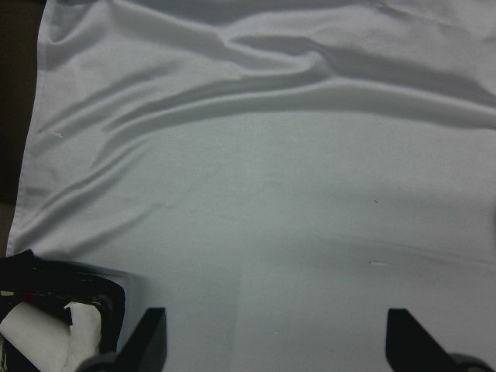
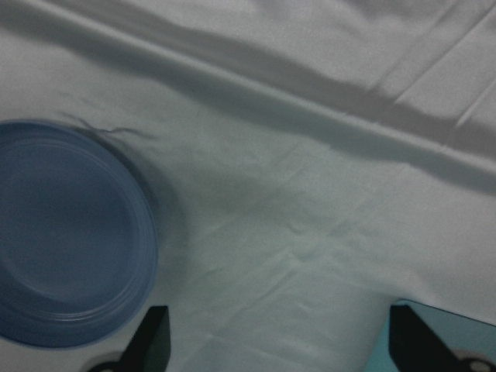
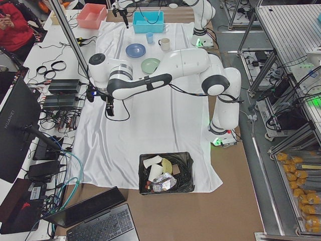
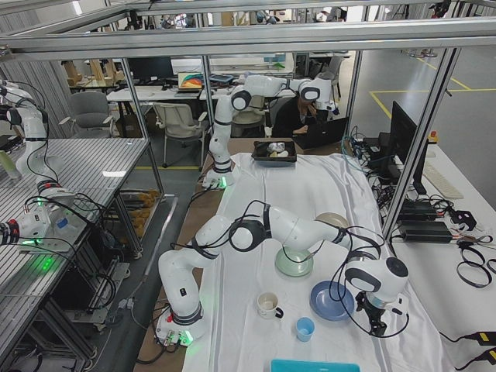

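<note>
My left gripper (image 3: 109, 108) hangs over the white cloth (image 3: 135, 135), open and empty in the left wrist view, where a corner of the black bin (image 3: 143, 175) with white scraps shows at lower left. My right gripper (image 4: 374, 319) is open above the cloth near the blue plate (image 4: 331, 310), which lies at left in the right wrist view. A green plate (image 4: 294, 264), a white mug (image 4: 269, 305) and a blue cup (image 4: 304, 329) stand nearby. A tan plate behind is partly hidden by an arm.
A turquoise bin (image 3: 148, 27) stands at the far end of the cloth. Cables, a monitor (image 3: 17, 125) and a laptop (image 3: 100, 221) line the side and near edge. The middle of the cloth is largely clear.
</note>
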